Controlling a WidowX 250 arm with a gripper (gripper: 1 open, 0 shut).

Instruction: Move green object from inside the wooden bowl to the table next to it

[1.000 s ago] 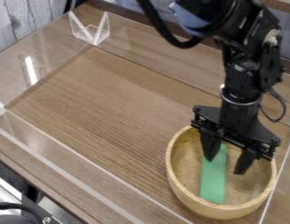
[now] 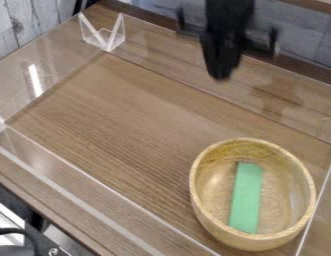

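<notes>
The green object point(image 2: 247, 197), a flat oblong block, lies lengthwise inside the wooden bowl point(image 2: 208, 168) at the lower right of the camera view. My gripper point(image 2: 227, 58) is high up near the top edge, dark and smeared by motion, well away from the bowl. Its prongs hang downward, but the blur hides how far apart they stand. Nothing green shows at its tips.
A broad stretch of bare table point(image 2: 121, 125) lies left of the bowl. At the far upper left stands a small white wire-like frame point(image 2: 104, 33). Dark cables point(image 2: 14, 235) sit at the lower left corner.
My gripper closed its fingers in the wooden bowl without catching the green object. The gripper has risen from the bowl to the top of the view. The green object remains in the bowl, now fully uncovered.
</notes>
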